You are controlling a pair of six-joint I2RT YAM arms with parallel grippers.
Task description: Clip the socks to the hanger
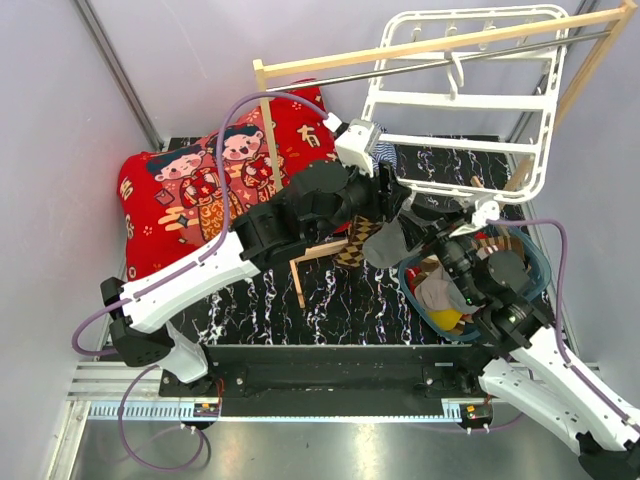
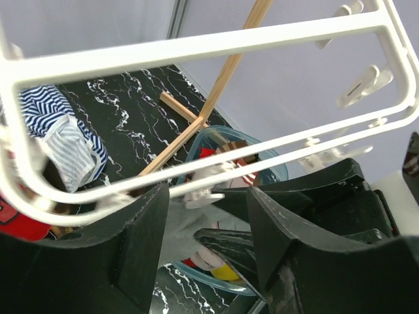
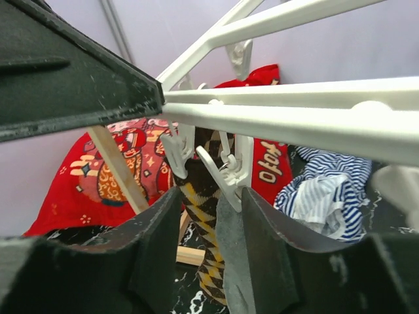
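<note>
The white hanger (image 1: 455,100) hangs tilted from the wooden rack. Both grippers meet at its lower rail. In the left wrist view my left gripper straddles a clip (image 2: 200,199), fingers apart, with grey cloth behind them. In the right wrist view my right gripper is at a clip (image 3: 229,176), fingers part open. A grey sock (image 3: 236,261) hangs below that clip, beside a brown checkered sock (image 3: 203,216); whether either is clamped I cannot tell.
A blue basket of socks (image 1: 420,310) is at the right. A red cushion (image 1: 175,220) lies at the left, with striped cloth (image 3: 327,190) behind the hanger. Bare black marble lies in front.
</note>
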